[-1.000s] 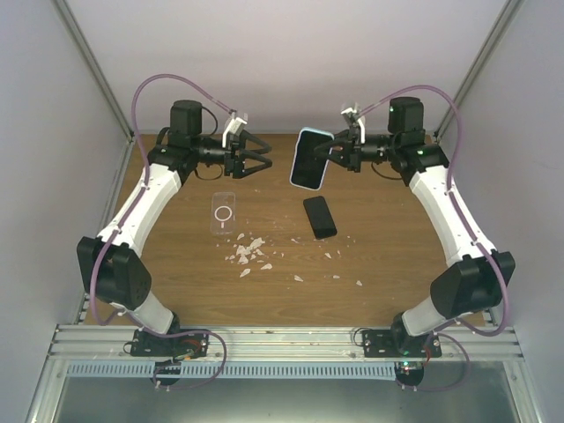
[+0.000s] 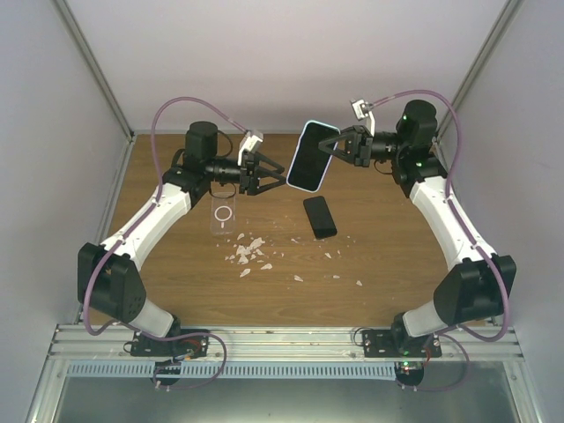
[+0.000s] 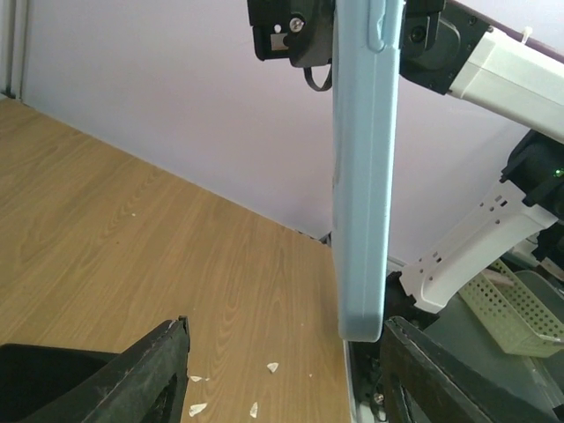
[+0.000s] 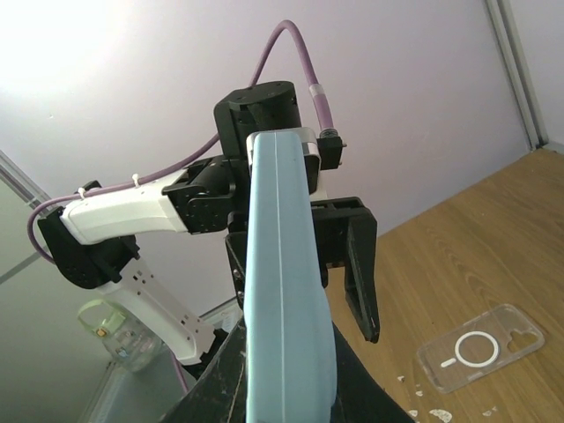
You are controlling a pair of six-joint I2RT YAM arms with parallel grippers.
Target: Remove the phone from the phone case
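A dark-screened phone [image 2: 310, 159] in a light blue case [image 3: 363, 167] is held up, tilted, above the table. My right gripper [image 2: 337, 144] is shut on its upper right edge; in the right wrist view the case's blue side [image 4: 284, 291] stands between the fingers. At the lower left corner of the cased phone, my left gripper [image 2: 277, 176] is part open. Seen from the left wrist, the blue lower corner reaches down near the tip of the right-hand finger [image 3: 410, 361], and whether they touch is unclear. Nothing is clamped between the left fingers.
A clear case with a white ring lies flat on the table at the left. Below the held phone rests a flat black object [image 2: 320, 217]. White flakes [image 2: 251, 248] are scattered on the wood [image 2: 282, 300], whose front part is otherwise bare.
My left gripper has moved right and slightly down, up to the phone's lower left corner. The right gripper and cased phone have shifted slightly, and the phone leans more.
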